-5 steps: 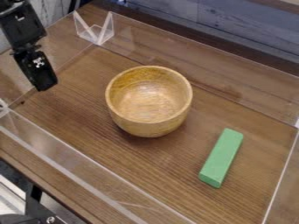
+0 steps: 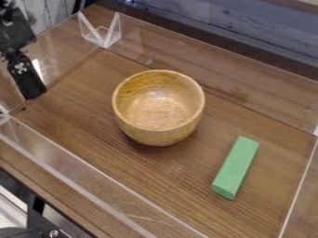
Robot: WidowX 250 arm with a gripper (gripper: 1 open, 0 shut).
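The black gripper is at the far left edge of the camera view, partly cropped, left of a tan wooden bowl and apart from it. How its fingers stand is hard to make out. A green block lies on the wooden surface at the lower right, away from the gripper.
A clear plastic piece stands at the back left. The wooden surface is bare around the bowl and block. A dark blue-grey wall runs along the back.
The gripper has moved left toward the edge of the view. The bowl and green block have not moved.
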